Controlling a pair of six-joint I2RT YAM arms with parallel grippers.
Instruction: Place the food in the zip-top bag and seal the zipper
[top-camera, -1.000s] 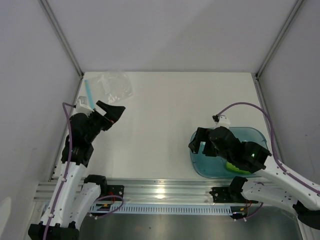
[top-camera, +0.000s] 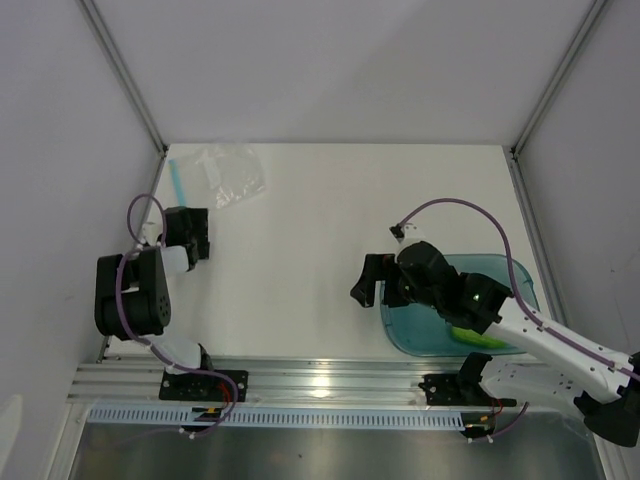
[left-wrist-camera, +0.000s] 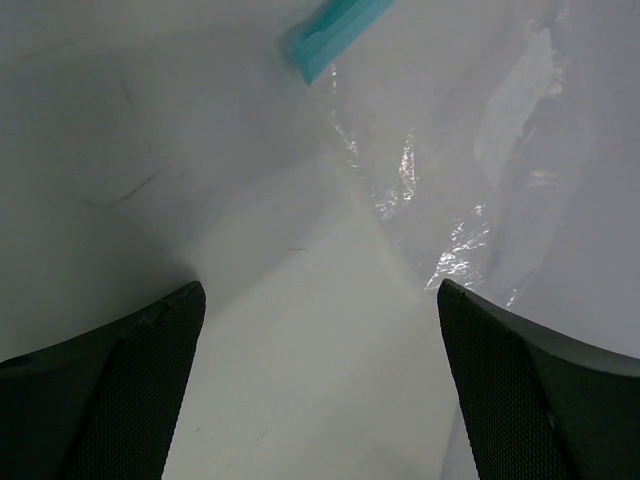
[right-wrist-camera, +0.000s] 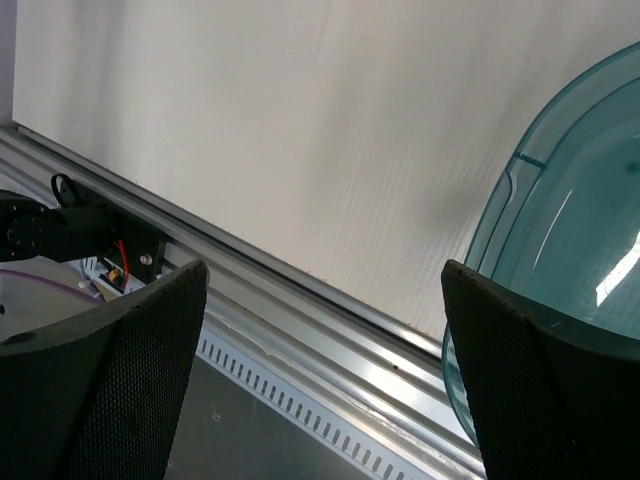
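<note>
A clear zip top bag (top-camera: 235, 175) lies flat in the far left corner of the table, a blue strip (top-camera: 177, 183) along its left edge. In the left wrist view, the bag (left-wrist-camera: 440, 130) and the end of its blue strip (left-wrist-camera: 340, 38) show beyond the fingertips. Just in front of the bag, my left gripper (top-camera: 204, 230) stands open and empty, low near the table. A green food item (top-camera: 475, 338) sits in the teal bin (top-camera: 420, 340), partly covered by my right arm. My right gripper (top-camera: 376, 299) is open and empty at the bin's left side.
The bin's curved rim (right-wrist-camera: 490, 225) is close to the right gripper's finger. A metal rail (top-camera: 320, 370) runs along the front edge, and walls close in the sides and back. The table's middle (top-camera: 300, 250) is clear.
My left gripper has turned and come down towards the table in front of the bag, its arm bending more. The right gripper has shifted slightly left. Bag and bin have stayed put.
</note>
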